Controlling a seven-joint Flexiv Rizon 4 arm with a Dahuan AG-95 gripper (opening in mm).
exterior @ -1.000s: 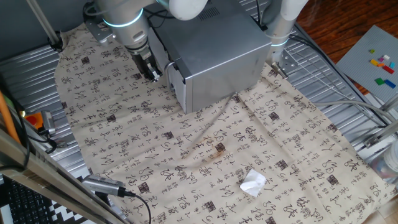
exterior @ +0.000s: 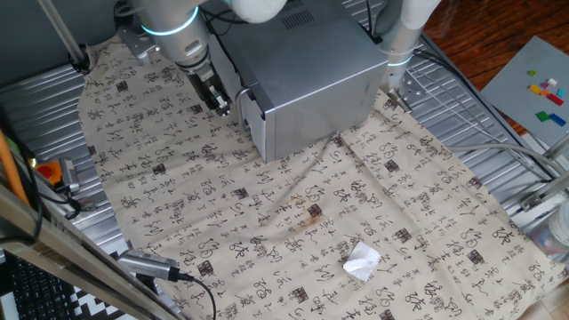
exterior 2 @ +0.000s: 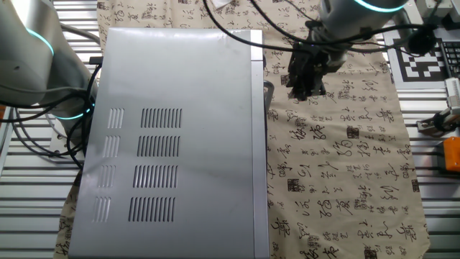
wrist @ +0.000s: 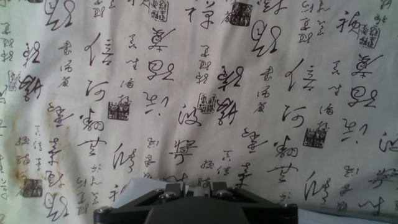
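Note:
Beside the front of a silver box-shaped appliance (exterior: 324, 98), my gripper (exterior: 222, 110) hangs pointing down, close to the grey loop handle (exterior: 241, 100). Exterior view 2 shows the gripper (exterior 2: 307, 92) a little to the right of the handle (exterior 2: 268, 97), with a gap between them. In the wrist view the fingertips of my gripper stand a little apart at the bottom edge; it is partly open, and no held object shows. A pale surface (wrist: 146, 190) lies partly hidden behind the fingers, too covered to identify.
Patterned cloth (exterior: 204, 213) covers the table, mostly clear before the appliance. A crumpled white tissue (exterior: 362, 260) lies on it. The lower part of my own arm (exterior: 402, 53) stands behind the appliance. Black cables (exterior 2: 287, 47) cross near my gripper. A grey board (exterior: 524, 89) holds several coloured bricks.
The arm has shifted very slightly left in exterior view 1 over the last second. The appliance, its handle and the tissue stay where they were.

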